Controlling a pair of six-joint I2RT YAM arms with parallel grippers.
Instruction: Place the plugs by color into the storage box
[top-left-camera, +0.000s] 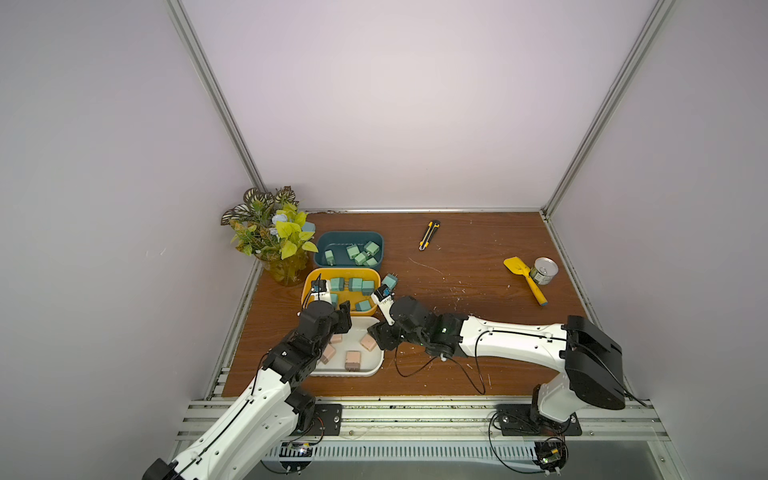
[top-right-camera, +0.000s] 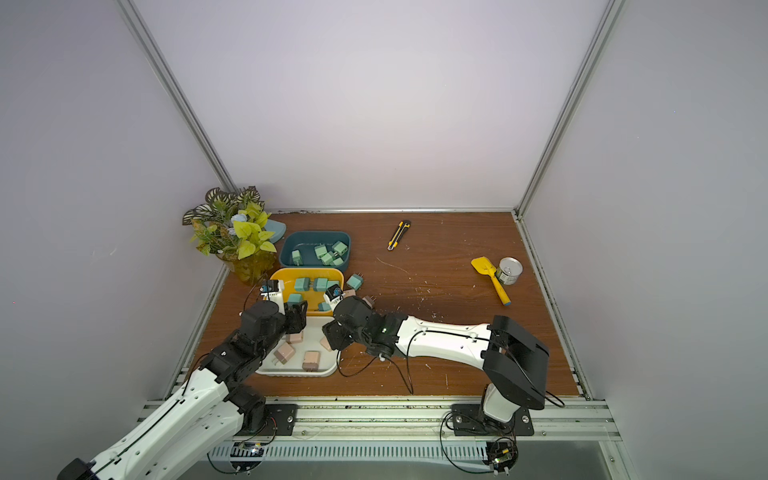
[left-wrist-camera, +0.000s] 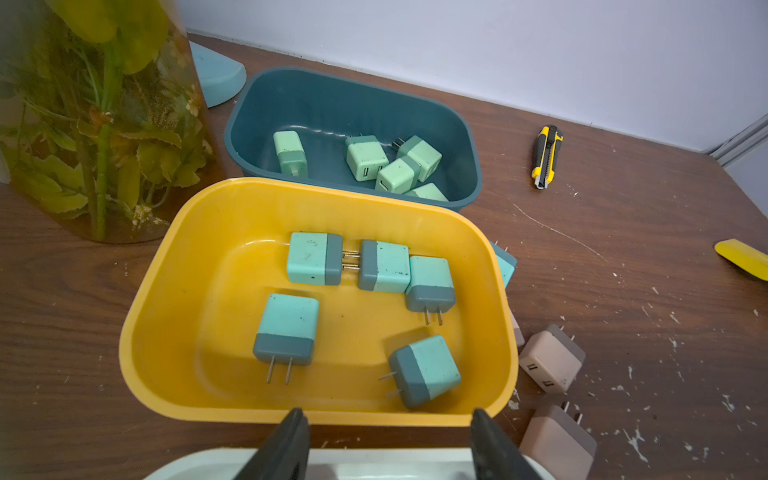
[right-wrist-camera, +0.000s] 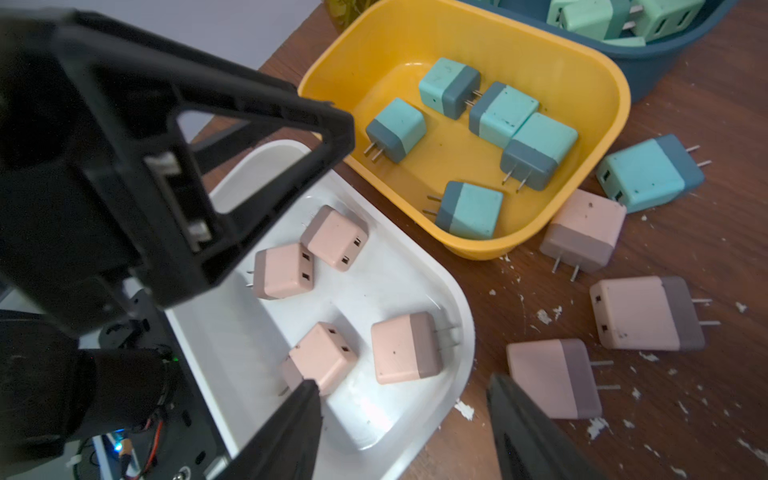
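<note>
My left gripper hangs open over the near rim of the yellow box (left-wrist-camera: 208, 320), which holds several teal plugs (left-wrist-camera: 313, 256). My right gripper is open above the right rim of the white box (right-wrist-camera: 240, 336), nothing between its fingers; that box holds several pink plugs (right-wrist-camera: 406, 348). On the wood right of the boxes lie several pink plugs (right-wrist-camera: 644, 312) and a teal plug (right-wrist-camera: 648, 172). The blue box (left-wrist-camera: 264, 96) behind holds several mint-green plugs (left-wrist-camera: 366, 158).
A plant in an amber vase (top-left-camera: 284, 268) stands at the left. A box cutter (top-left-camera: 429, 234) lies at the back, a yellow scraper (top-left-camera: 524, 276) and a can (top-left-camera: 544, 270) at the right.
</note>
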